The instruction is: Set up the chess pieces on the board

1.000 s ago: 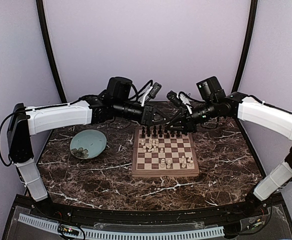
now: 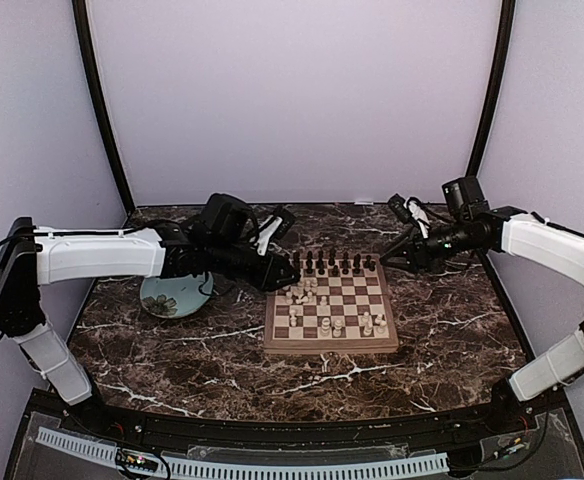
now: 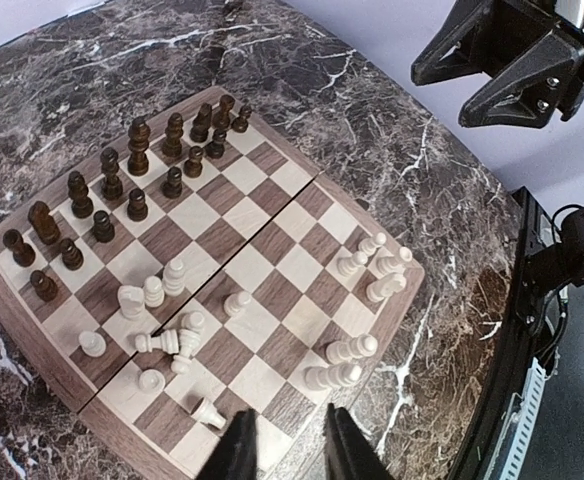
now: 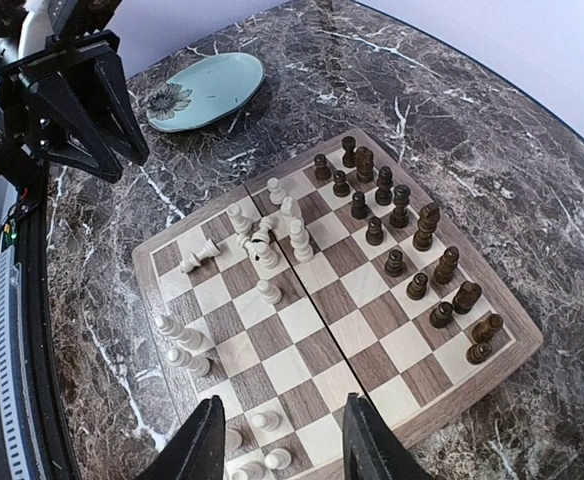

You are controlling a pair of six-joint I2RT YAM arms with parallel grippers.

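Observation:
The chessboard lies mid-table. Dark pieces stand in two rows along its far side. Several light pieces cluster on the left part, some lying over. Others, such as the light pair, stand near the front edge. A single light piece leans or lies near the board's front left, apart from the cluster. Over the far left part of the board is my left gripper, its fingers apart and nothing between them. My right gripper stays open and empty above the board's far right side.
A pale green plate with a dark flower rests on the marble table to the left of the board. Bare marble lies to the right and in front. Both arms reach in at the back, well apart from each other.
The grippers were close together over the far side; they have since separated, the right one moving right, the left one moving left and lower. A light piece now shows at the board's front left.

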